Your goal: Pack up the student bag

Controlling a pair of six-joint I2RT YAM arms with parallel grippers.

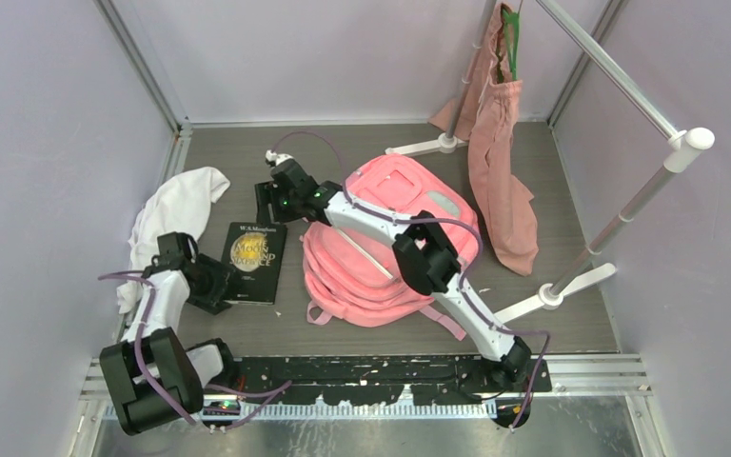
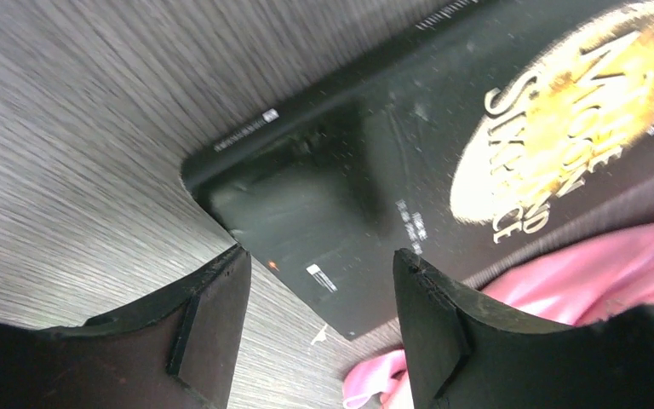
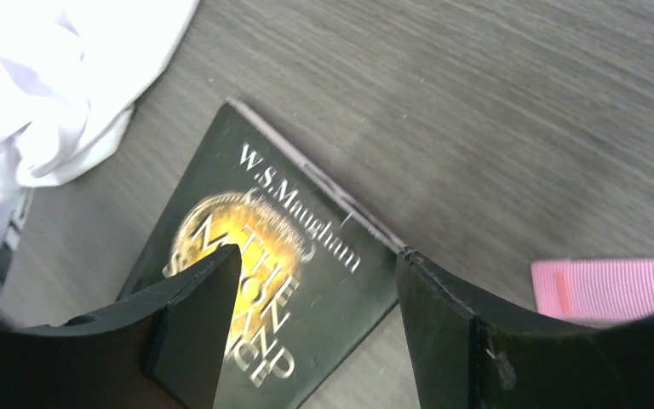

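A black book (image 1: 255,271) with a gold title lies flat on the grey floor, left of the pink backpack (image 1: 377,286). My left gripper stands open at the book's near left end, the cover (image 2: 324,187) filling much of the left wrist view, nothing visibly held. My right gripper is open above the book's far end, where the author's name shows in the right wrist view.
A white cloth (image 1: 168,216) lies at the left wall. A pink fabric item (image 1: 495,171) hangs on a white rack (image 1: 619,221) at the right. Bare floor shows behind the book.
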